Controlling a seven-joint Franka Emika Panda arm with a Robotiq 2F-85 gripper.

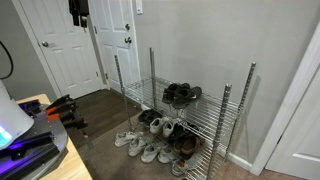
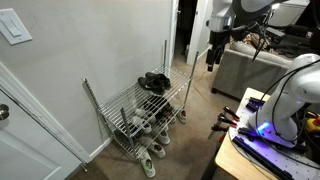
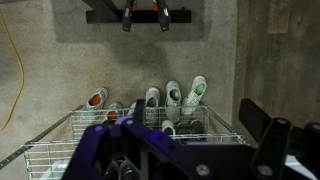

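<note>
My gripper (image 2: 210, 64) hangs in the air over the floor, well above and apart from the shoes. In the wrist view its two dark fingers (image 3: 106, 140) stand wide apart, open with nothing seen between them. Black shoes (image 1: 181, 94) sit on the upper shelf of a wire rack (image 1: 228, 104). Lower down are white and grey sneakers (image 1: 150, 153) and a pair of brown shoes (image 1: 187, 145). From above, a white shoe (image 3: 194, 96) and several others show along the rack's front edge; the fingers hide part of the rack.
A wooden table (image 2: 238, 160) carries the arm's base, with black clamps (image 1: 62, 108) jutting from its edge. Bare floor (image 2: 190, 152) lies between table and rack. Behind the rack is a grey wall (image 1: 215, 45); a sofa (image 2: 232, 75) stands farther off.
</note>
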